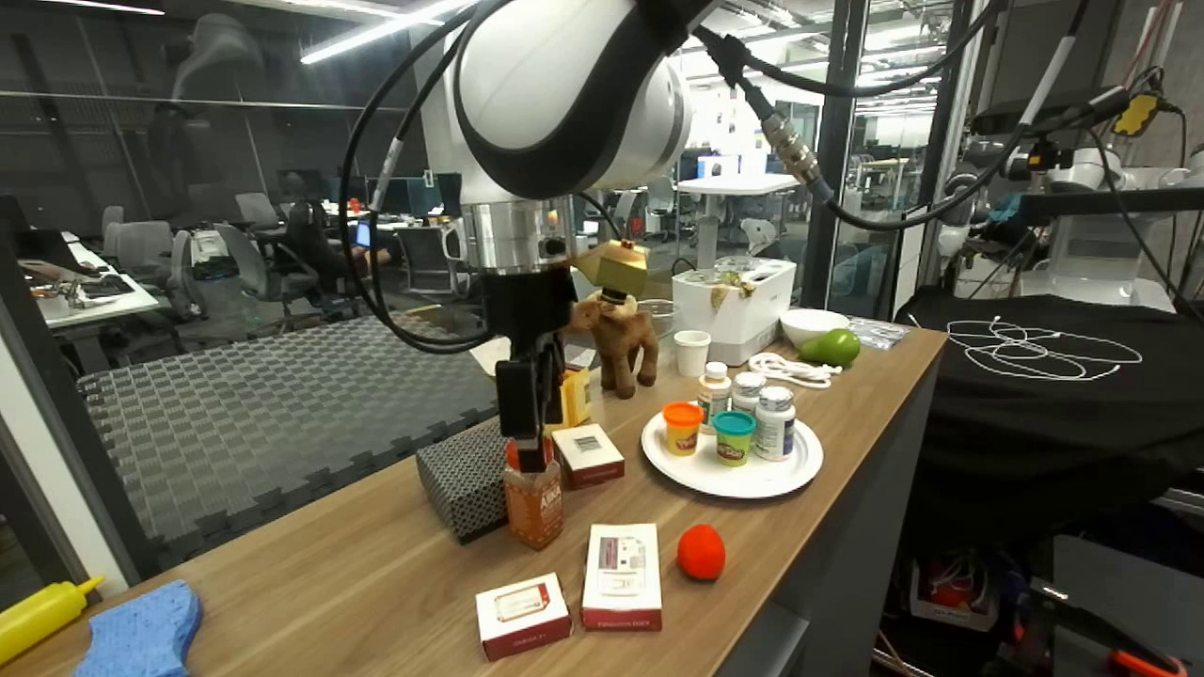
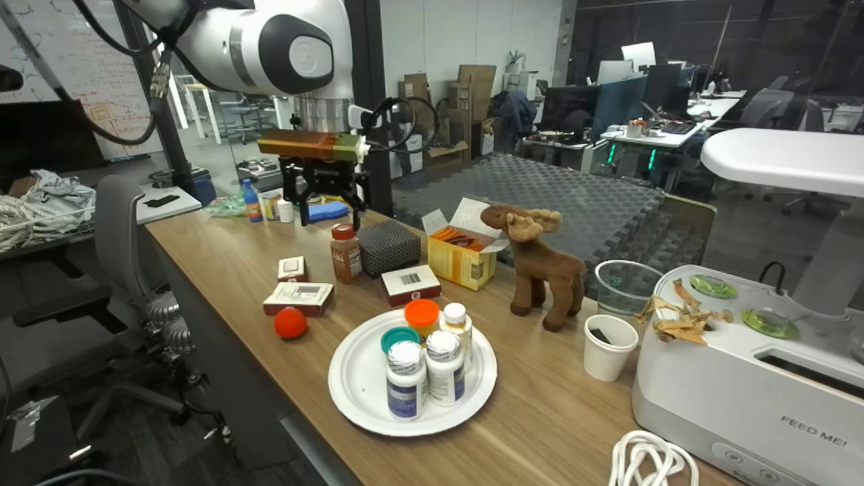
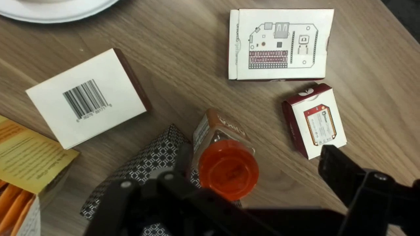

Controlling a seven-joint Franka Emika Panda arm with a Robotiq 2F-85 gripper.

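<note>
A spice jar with a red lid point(image 3: 229, 169) stands upright on the wooden table, between the spread fingers of my gripper as seen from the wrist. My gripper point(image 2: 331, 220) is open and points down, its fingertips around the height of the lid. In exterior view 1 one finger point(image 1: 521, 412) covers part of the jar point(image 1: 533, 504). From exterior view 2 the jar point(image 2: 345, 258) shows in full below the fingertips, and I see no grip on it.
A dark patterned box point(image 2: 390, 248) stands close beside the jar. Small white-and-red boxes point(image 3: 278, 45) lie around it, with a red ball point(image 2: 289, 322) near the table edge. A white plate point(image 2: 356, 401) carries several bottles and tubs. An open yellow box point(image 2: 462, 259) and toy moose point(image 2: 544, 267) stand behind.
</note>
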